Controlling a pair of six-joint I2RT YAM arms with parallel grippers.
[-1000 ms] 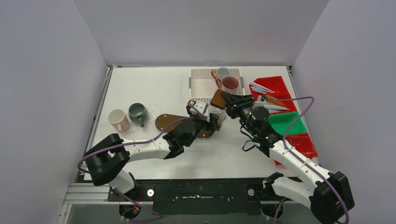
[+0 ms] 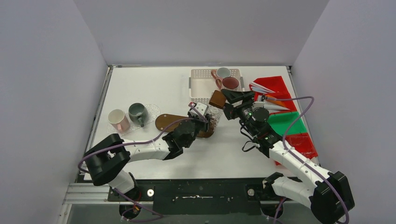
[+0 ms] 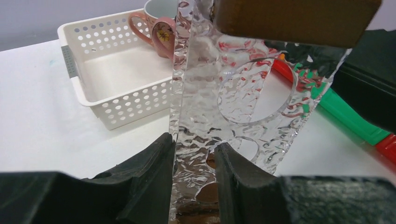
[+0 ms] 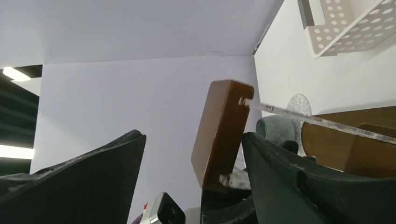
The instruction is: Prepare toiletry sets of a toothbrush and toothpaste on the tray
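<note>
A toothbrush-holder-like stand with clear wavy panels (image 3: 196, 102) and round holes has a brown block (image 4: 222, 135) at its upper end. My right gripper (image 2: 226, 103) is open at that block, its fingers well apart. In the left wrist view, the left gripper has its fingers apart on either side of the clear panel; whether they press on it I cannot tell. A brown wooden tray (image 2: 164, 122) lies below, partly hidden by the left arm. White toothbrush-like and tube-like items (image 2: 264, 88) lie in the red bin (image 2: 278, 82) at right.
A white perforated basket (image 2: 201, 74) at the back holds two mugs. A pink mug (image 2: 119, 120) and a grey-green mug (image 2: 138, 113) stand left on a lace mat. A green bin (image 2: 285, 122) and another red bin (image 2: 302, 143) line the right side. The table's front middle is clear.
The right gripper's fingers have spread apart at the brown block, which has turned slightly. The left gripper has shifted only a little.
</note>
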